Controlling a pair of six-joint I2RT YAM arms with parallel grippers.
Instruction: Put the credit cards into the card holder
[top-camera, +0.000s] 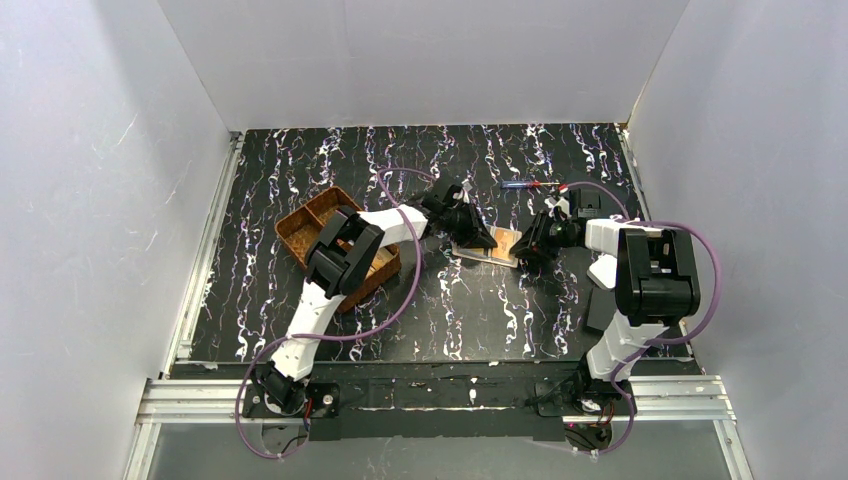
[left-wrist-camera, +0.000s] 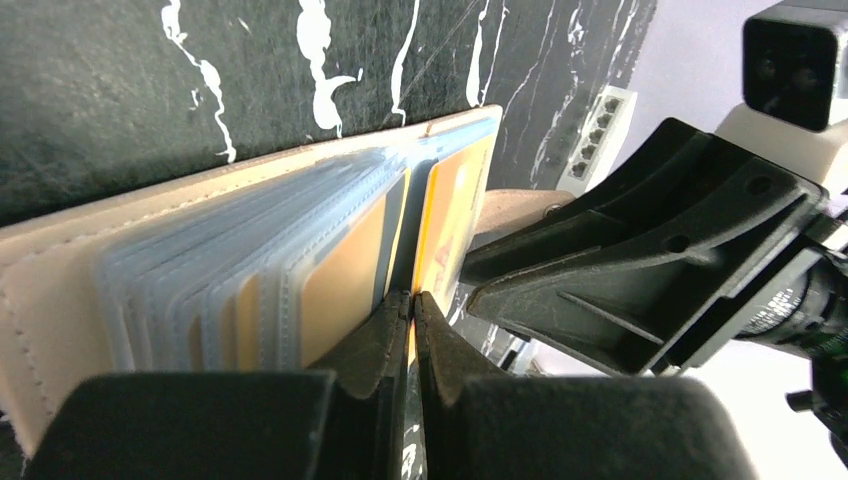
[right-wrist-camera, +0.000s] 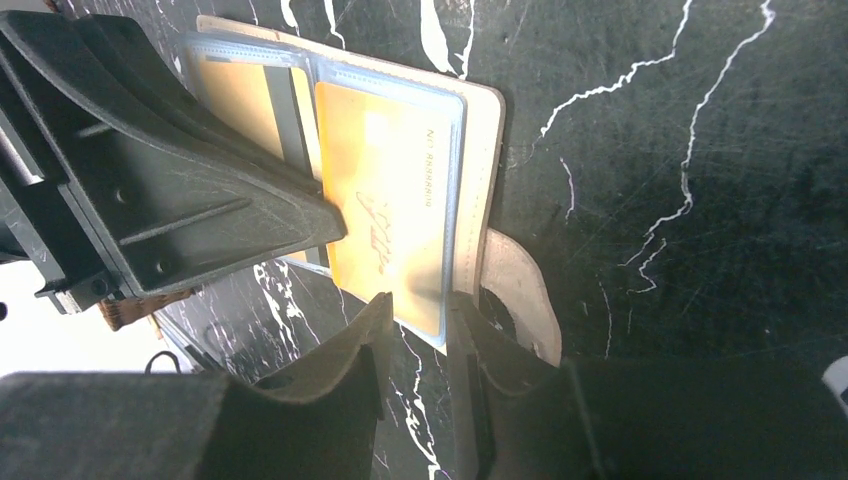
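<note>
The beige card holder (right-wrist-camera: 487, 130) lies open on the dark marbled table, its clear sleeves (left-wrist-camera: 170, 260) fanned out. An orange card (right-wrist-camera: 385, 190) sits in the right-hand sleeve, its left edge showing. At that edge my left gripper is shut, fingertips touching together; whether the card's thin edge is pinched between them does not show clearly. My right gripper is part open at the holder's lower right edge. One fingertip is over the orange card and the other near the beige border, with a gap between them.
A brown divided basket (top-camera: 302, 240) stands at the left, partly under the left arm. Behind the holder lies a blue and red pen-like item (top-camera: 530, 184). A dark flat item (top-camera: 600, 310) is beside the right arm. The table's front middle is clear.
</note>
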